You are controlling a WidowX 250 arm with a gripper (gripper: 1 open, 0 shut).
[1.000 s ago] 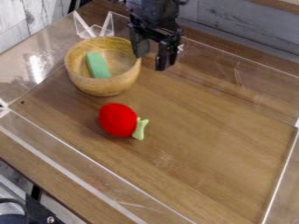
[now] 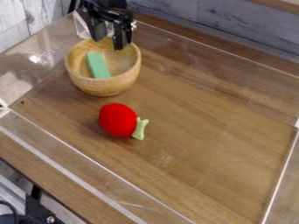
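Observation:
A wooden bowl point(image 2: 105, 84) sits at the upper left with a green block point(image 2: 96, 64) inside it. My dark gripper point(image 2: 110, 37) is open above the back of the bowl, partly cut off by the top edge. A red round object point(image 2: 119, 120) with a pale green piece at its right side lies in front of the bowl.
The right and front of the wooden table point(image 2: 211, 149) are clear. Walls border the back and left, and clear edging runs along the table's sides.
My gripper has moved left, from beside the bowl's right side to over its back. The bowl, green block and red object look unmoved.

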